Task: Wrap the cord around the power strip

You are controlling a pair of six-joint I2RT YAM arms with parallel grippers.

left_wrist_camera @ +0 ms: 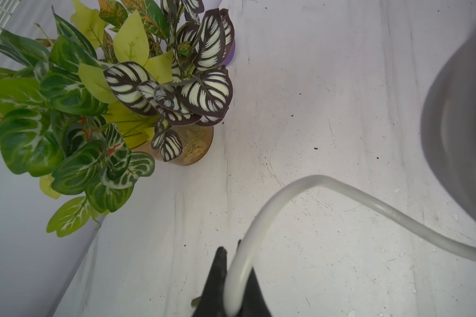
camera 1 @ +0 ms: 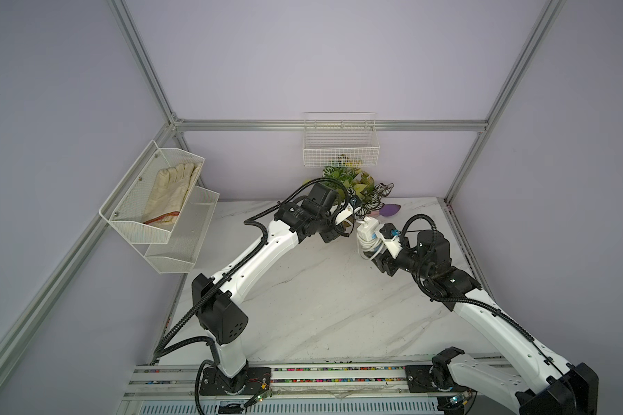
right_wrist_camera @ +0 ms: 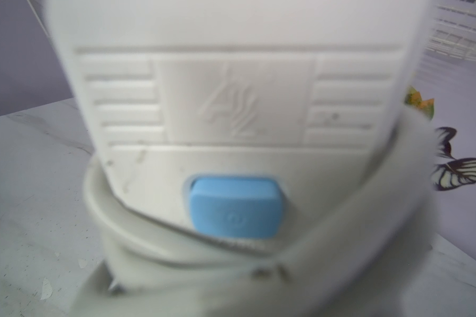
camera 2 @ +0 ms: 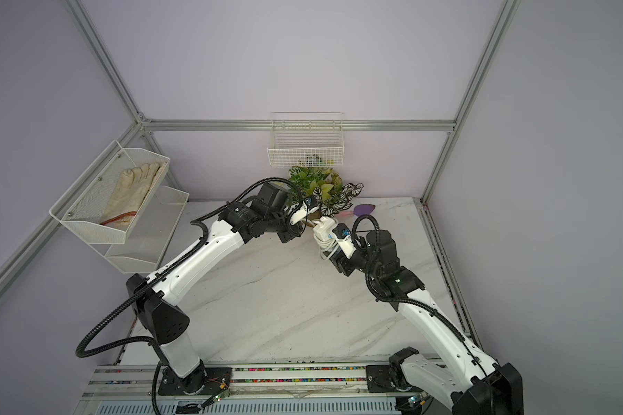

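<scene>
The white power strip (right_wrist_camera: 232, 95) with its blue switch (right_wrist_camera: 235, 207) fills the right wrist view. Several turns of pale grey cord (right_wrist_camera: 158, 248) lie around it below the switch. In the top left view my right gripper (camera 1: 380, 253) is shut on the strip and keeps it above the table; its fingers do not show in the right wrist view. My left gripper is shut on a free length of cord (left_wrist_camera: 343, 189), which bends up from the fingers and runs off to the right. From above, the left fingertips are hard to make out beside the strip.
A potted plant (left_wrist_camera: 193, 142) stands on the table close to the left gripper, with a purple object (camera 1: 389, 209) beside it. A wire basket (camera 1: 340, 155) hangs on the back wall. The table's front half (camera 1: 346, 311) is clear.
</scene>
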